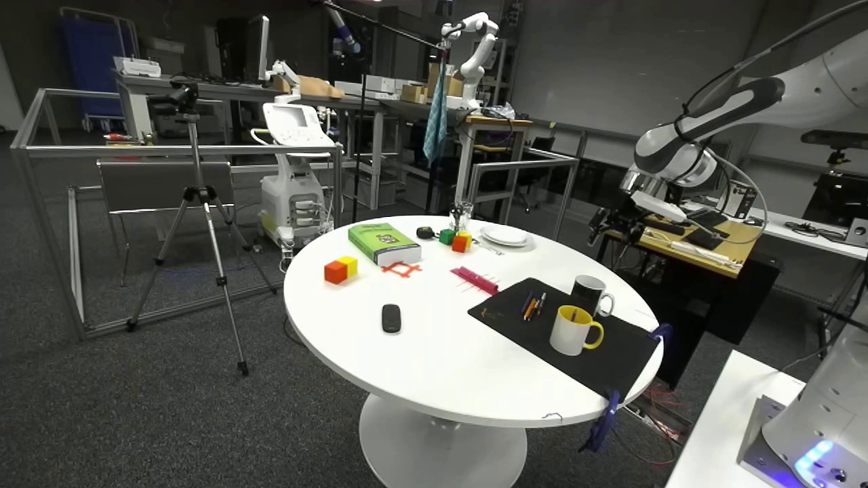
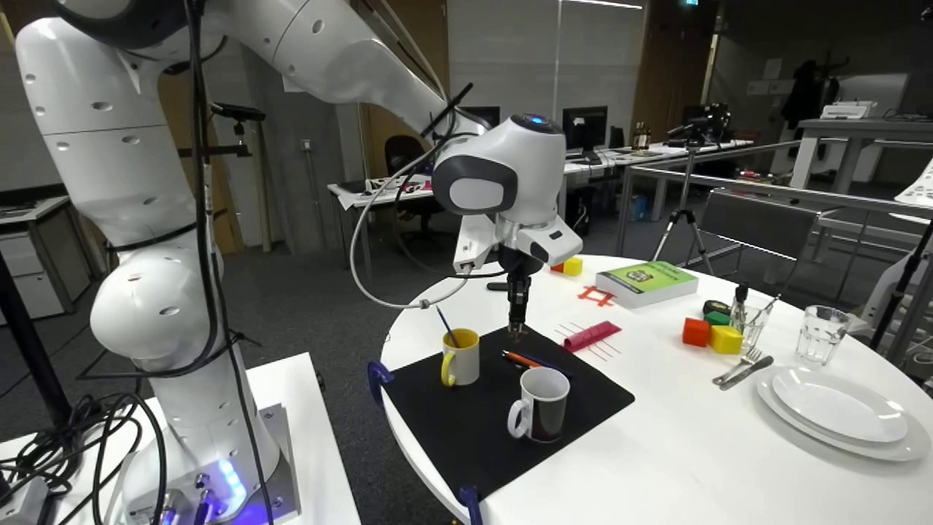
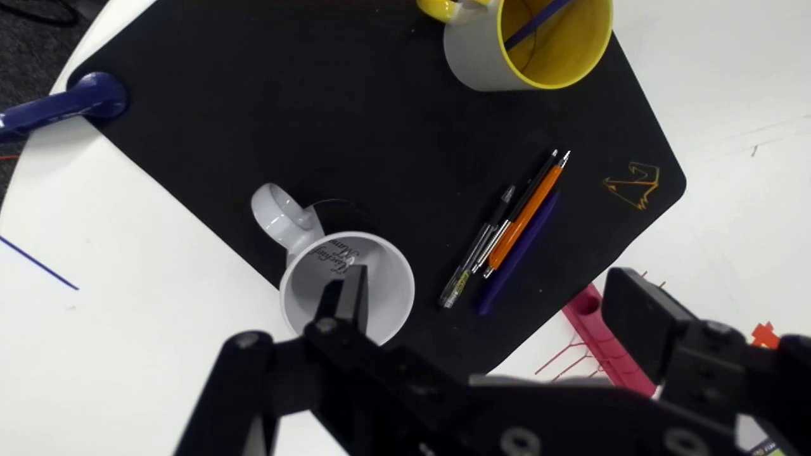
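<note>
My gripper stands open above the black mat, its fingers wide apart and nothing between them. In the wrist view its left finger (image 3: 351,292) overlaps the opening of a white-lined mug (image 3: 395,285) with a dark outside. Several pens (image 3: 521,216), one of them orange, lie side by side on the mat beyond the gap. A white mug with a yellow inside (image 3: 475,57) holds a blue pen (image 3: 541,21). From the second exterior view, the gripper (image 2: 517,325) hangs over the table area, pointing down. Exterior view 1 shows it (image 1: 606,228) raised at the right.
Blue clamps (image 2: 377,382) grip the mat's (image 2: 437,420) edge. A pink tube (image 2: 592,336) lies beside the mat. Farther off are a green book (image 2: 647,280), colored blocks (image 2: 696,332), cutlery, glasses and stacked plates (image 2: 835,402). White tabletop is bare near a phone (image 1: 391,318).
</note>
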